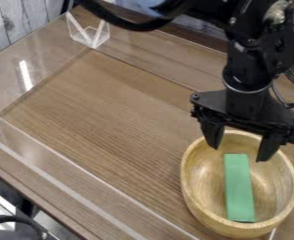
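My black gripper (243,126) hangs at the right of the camera view, open, its fingertips just over the back rim of a wooden bowl (202,183). A green rectangular object (239,187) lies inside the bowl, below the gripper, with nothing seen between the fingers.
A wide wooden table (94,122) has bare room left of the bowl. A small clear wire-like or plastic item (90,33) stands at the back left. Dark clutter lies past the table's lower-left edge.
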